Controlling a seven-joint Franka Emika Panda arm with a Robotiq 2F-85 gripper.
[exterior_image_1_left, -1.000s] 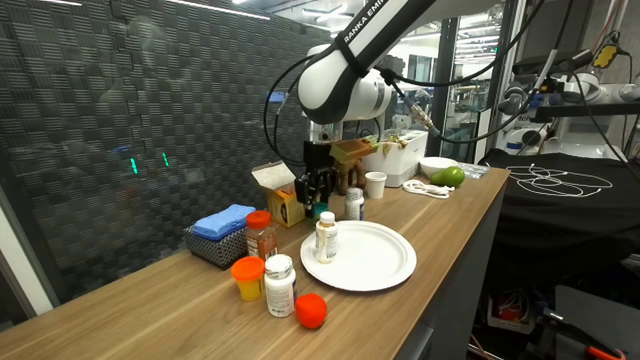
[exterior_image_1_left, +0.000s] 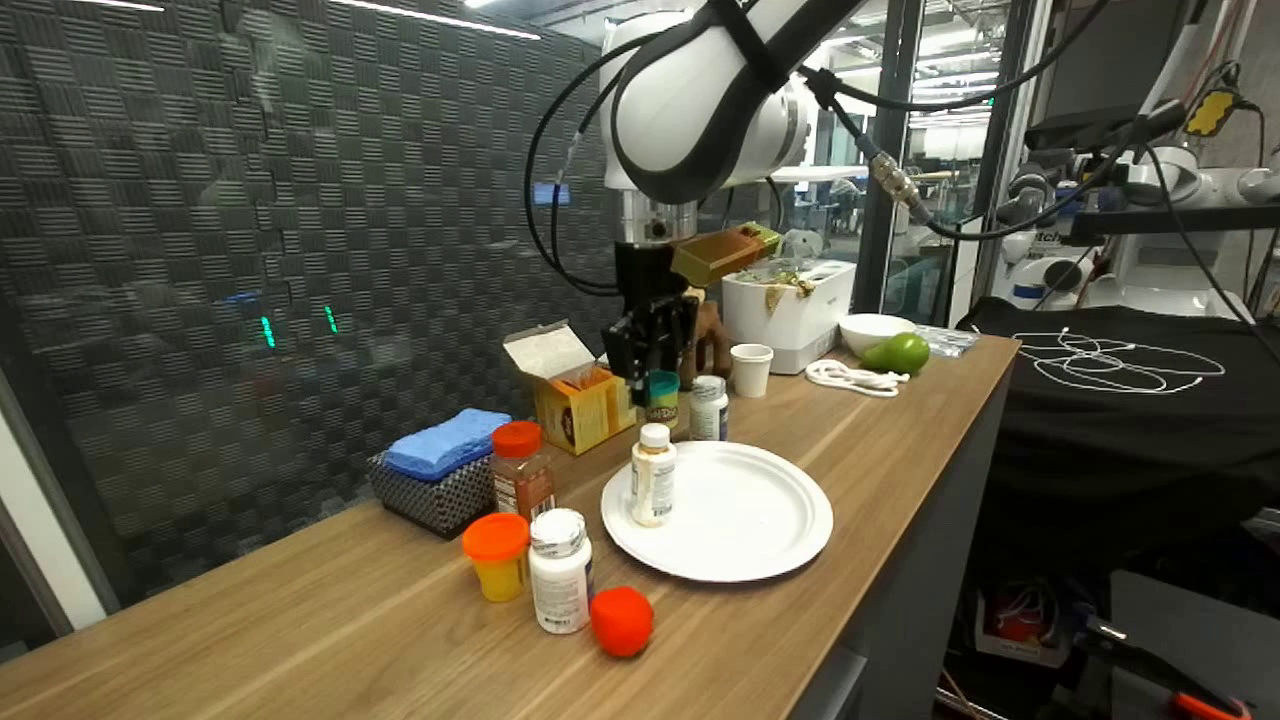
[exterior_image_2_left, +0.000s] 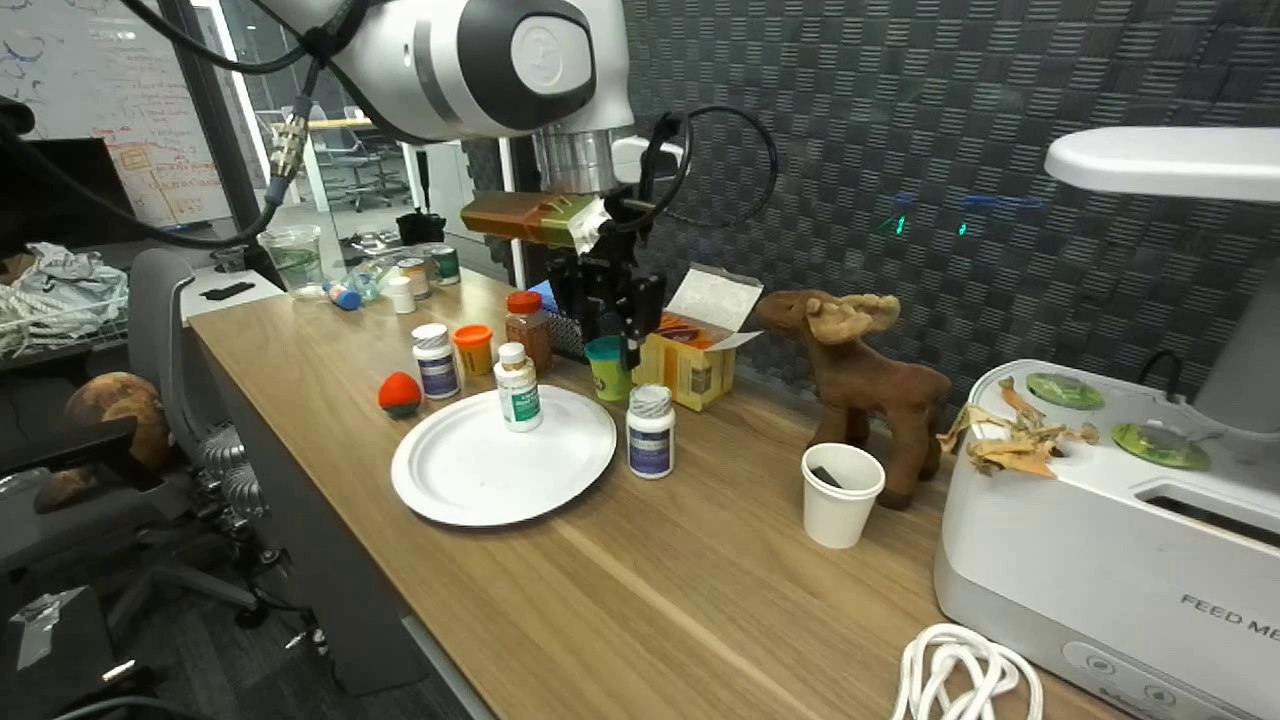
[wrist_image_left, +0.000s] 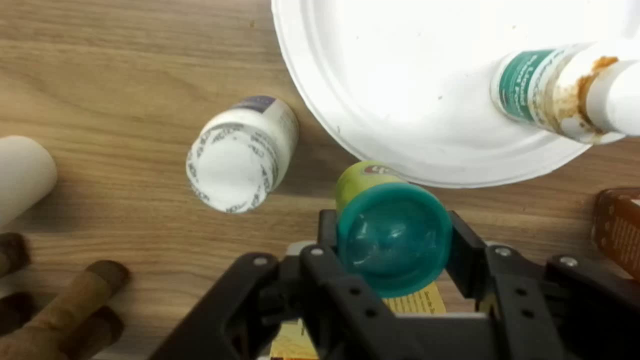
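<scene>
A green tub with a teal lid (exterior_image_2_left: 609, 370) is between the fingers of my gripper, which is shut on it. In the wrist view the lid faces the camera and the yellow-green side (wrist_image_left: 361, 181) shows beyond it. The tub seems to hang a little above the table, beside the plate's edge near the wall; the gap beneath is hard to judge. A white paper plate (exterior_image_1_left: 744, 516) bears an upright white bottle with a green label (exterior_image_2_left: 518, 390). Apart from the tub stands a white pill bottle (wrist_image_left: 240, 159).
Close to the gripper is an open yellow box (exterior_image_1_left: 578, 408). A spice jar (exterior_image_1_left: 522, 470), an orange-lidded tub (exterior_image_1_left: 497, 556), another pill bottle (exterior_image_1_left: 560, 576) and a red ball (exterior_image_1_left: 621, 620) cluster past the plate. A paper cup (exterior_image_2_left: 837, 498) and toy moose (exterior_image_2_left: 864, 372) stand opposite.
In exterior view 1 the arm and gripper have risen and shifted slightly right, carrying the teal-lidded tub up with them. The plate and bottles stayed put.
</scene>
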